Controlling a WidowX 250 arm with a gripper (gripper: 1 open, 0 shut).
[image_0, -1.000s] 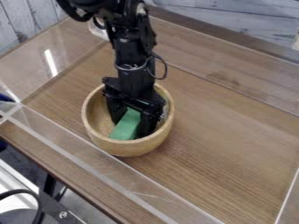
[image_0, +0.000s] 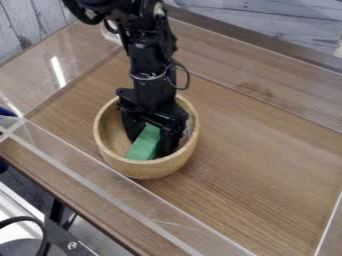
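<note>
A black robot arm reaches down from the top centre into a round tan bowl (image_0: 110, 130) on the wooden table. Its gripper (image_0: 150, 130) is low inside the bowl, around a green object (image_0: 143, 144) that lies there. The dark fingers blend together, so I cannot tell how far apart they are or whether they grip the green object.
The wooden table (image_0: 254, 150) is clear to the right and behind the bowl. A clear strip runs along the near left edge, with white and dark equipment and cables beyond it at the bottom left. A white plank wall stands at the back.
The gripper and arm have shifted very slightly within the bowl; the bowl and green object look almost the same.
</note>
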